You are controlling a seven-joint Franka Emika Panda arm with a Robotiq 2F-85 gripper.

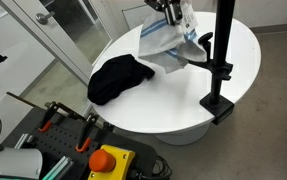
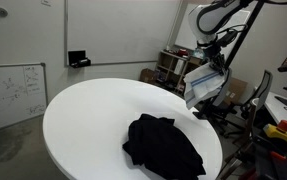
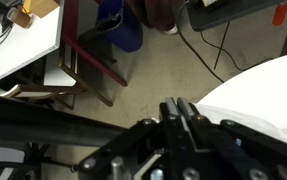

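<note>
A white towel [image 1: 164, 43] with blue stripes hangs in folds from my gripper [image 1: 170, 14], over the back of the round white table. In exterior view 2 the towel [image 2: 204, 84] dangles at the table's right edge below the gripper [image 2: 210, 58]; whether its lower end touches the tabletop is unclear. My fingertips [image 3: 170, 108] are close together in the wrist view, and white cloth spreads to their right. The exact grip point is hidden. A crumpled black cloth [image 1: 120, 78] lies on the table [image 1: 161, 108], apart from the towel.
A black upright post [image 1: 221, 60] with a clamp stands at the table's right side in exterior view 1. The yellow box with an orange button [image 1: 103, 160] sits in front. Bare tabletop extends left of the black cloth in exterior view 2.
</note>
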